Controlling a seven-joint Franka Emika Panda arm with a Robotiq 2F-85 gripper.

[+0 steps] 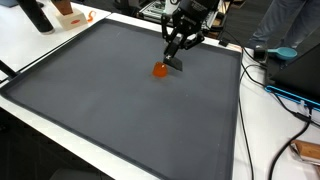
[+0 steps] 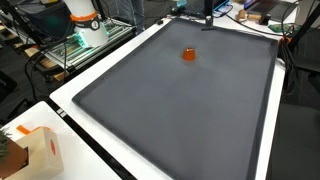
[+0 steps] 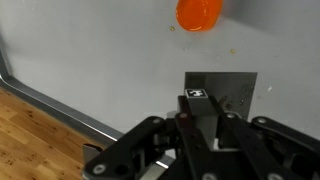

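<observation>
In the wrist view my gripper is shut on a dark, flat-ended tool (image 3: 234,90). Its squarish grey plate shows beyond the fingers; the part between them is mostly hidden. Exterior view 1 has the gripper (image 1: 174,49) at the far side of the grey table, with the plate (image 1: 174,63) hanging low below it. Whether the plate touches the surface I cannot tell. A small orange cup-like object (image 1: 160,70) stands on the table beyond the plate, apart from it at the top of the wrist view. Exterior view 2 also shows this orange object (image 2: 189,53).
Most of the grey tabletop (image 1: 120,100) is bare, and its dark rim runs along the near side. Small specks lie around the orange object. Black cables (image 1: 280,95) are off the table to the right.
</observation>
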